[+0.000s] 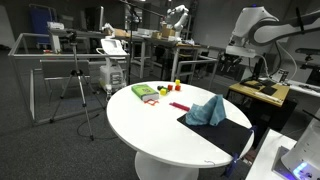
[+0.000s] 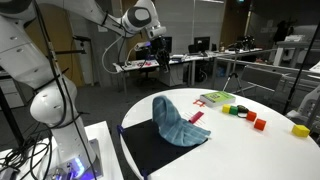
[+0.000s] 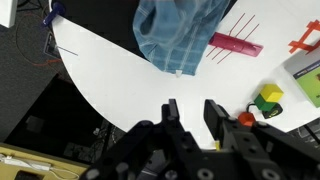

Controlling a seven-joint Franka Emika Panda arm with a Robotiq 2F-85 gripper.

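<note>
A blue-grey cloth stands in a crumpled peak on the white table, partly over a black mat. From the other side, the cloth overlaps the mat and spreads onto bare tabletop. High above it is my gripper, clear of the cloth. In the wrist view the gripper has a gap between its fingers with nothing in it, and the cloth lies below, at the top of the view.
A red bar lies beside the cloth. Farther along the table are a green box and several small coloured blocks, including a yellow one. The table's near-left part is bare.
</note>
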